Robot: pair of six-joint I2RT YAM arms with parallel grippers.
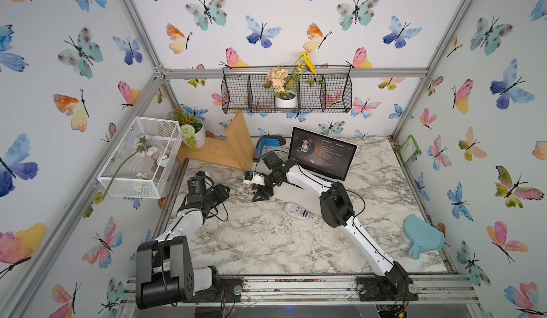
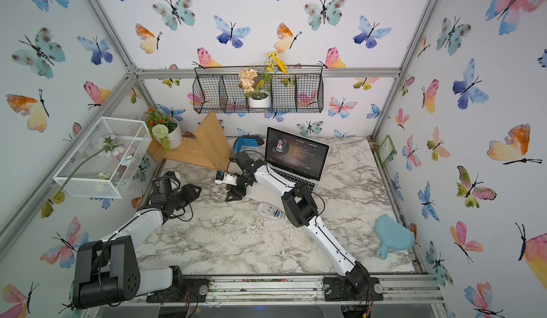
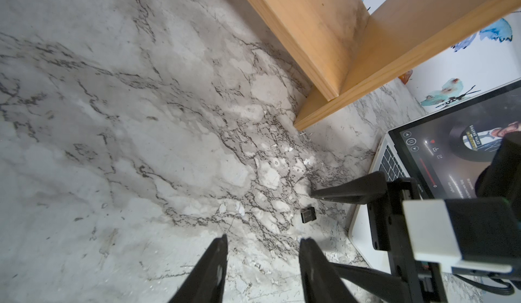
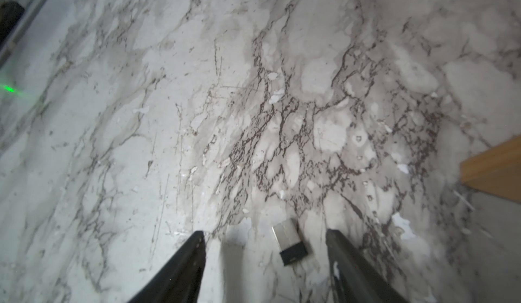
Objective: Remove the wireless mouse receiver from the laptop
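Note:
In the right wrist view, a small receiver (image 4: 288,242) with a metal end lies on the marble table between and just ahead of the open fingers of my right gripper; it also shows in the left wrist view (image 3: 307,214). My right gripper hovers over the table just left of the laptop (image 1: 322,150), whose screen is lit. My left gripper is open above the table, its fingers empty, left of the right gripper. A white mouse (image 1: 296,209) lies in front of the laptop.
A wooden shelf (image 2: 210,147) stands behind the grippers, with a potted plant (image 2: 165,130) on it. A white mesh basket (image 1: 139,158) hangs at the left. A blue scoop (image 1: 423,232) lies at the front right. The front middle of the table is clear.

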